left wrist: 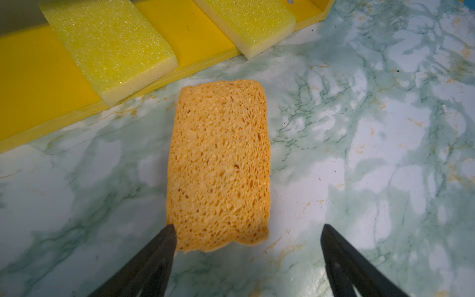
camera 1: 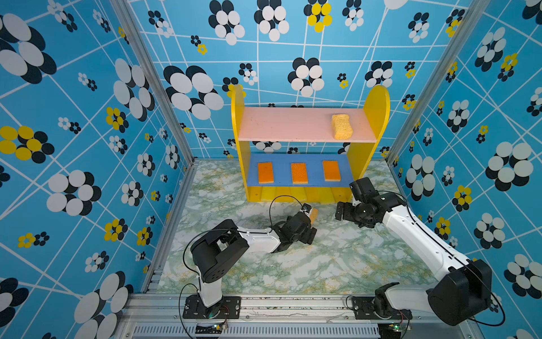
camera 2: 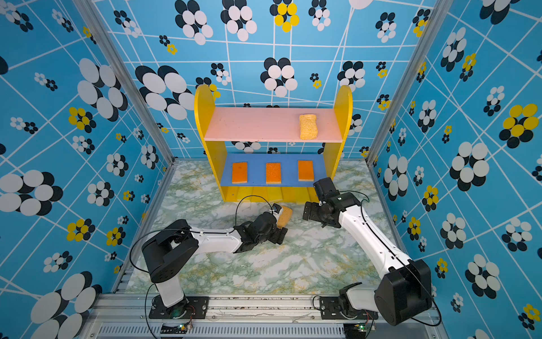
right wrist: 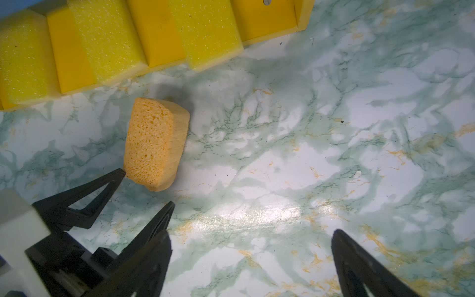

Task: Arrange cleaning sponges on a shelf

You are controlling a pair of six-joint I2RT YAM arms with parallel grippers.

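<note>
A tan sponge (left wrist: 217,163) lies on the marble floor in front of the shelf. My left gripper is open just beside it, fingers apart, nothing held. My right gripper is open to the right of that sponge, above bare floor. On the pink upper shelf (camera 1: 288,124) rests one pale yellow sponge (camera 1: 341,127). The blue middle shelf (camera 1: 275,178) holds three orange sponges (camera 1: 298,173) in a row. On the yellow bottom board (right wrist: 148,34) lie several yellow sponges (right wrist: 205,34), seen in both wrist views.
The yellow side panels (camera 1: 377,107) bound the shelf. The upper shelf's left and middle are clear. The marble floor (camera 2: 282,265) is mostly free. The two arms stand fairly close together at the shelf's front.
</note>
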